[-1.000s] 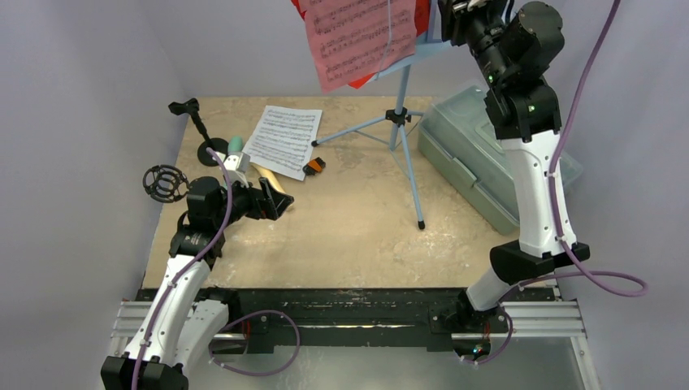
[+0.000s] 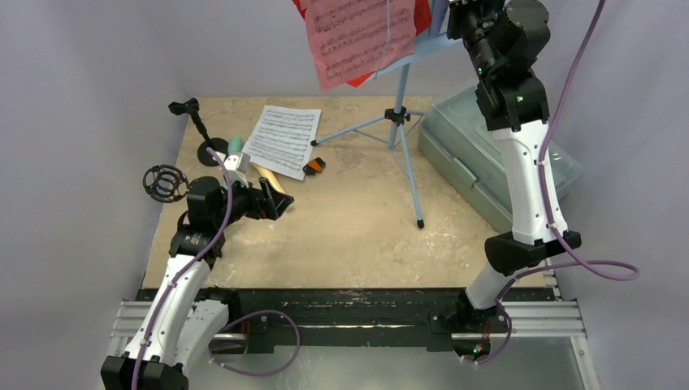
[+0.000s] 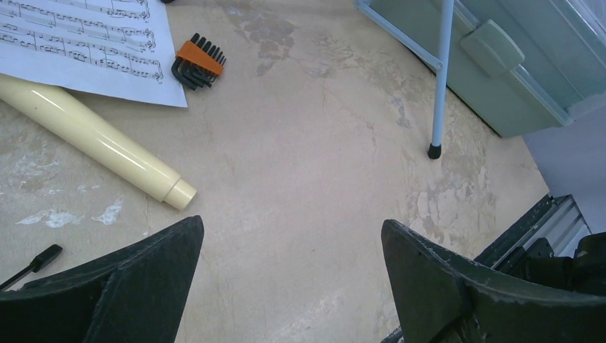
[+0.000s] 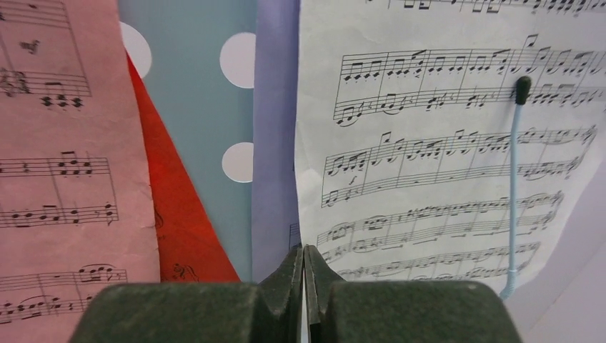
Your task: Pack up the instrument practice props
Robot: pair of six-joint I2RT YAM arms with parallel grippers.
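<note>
The light-blue music stand (image 2: pixel 398 99) carries a pink music sheet (image 2: pixel 361 36) and a red sheet (image 4: pixel 175 221) on its left side. On the right of its desk, a white music sheet (image 4: pixel 429 179) overlaps a purple sheet (image 4: pixel 275 128), with a thin blue page-holder arm (image 4: pixel 513 193) across the white one. My right gripper is shut, fingertips at the white sheet's left edge; whether paper is pinched cannot be told. Over the table's left part, my left gripper stands open and empty.
A lidded green case (image 2: pixel 471 154) stands at the right. Left lie a loose score (image 2: pixel 283 138), a cream tube (image 3: pixel 100 143) and an orange-black comb-like clip (image 3: pixel 199 62); a black stand (image 2: pixel 207 138) and a round black frame (image 2: pixel 166 184) are beyond. The table's middle is clear.
My right arm swung a little left, with its gripper staying by the stand's right side. The left arm and the table objects have not moved.
</note>
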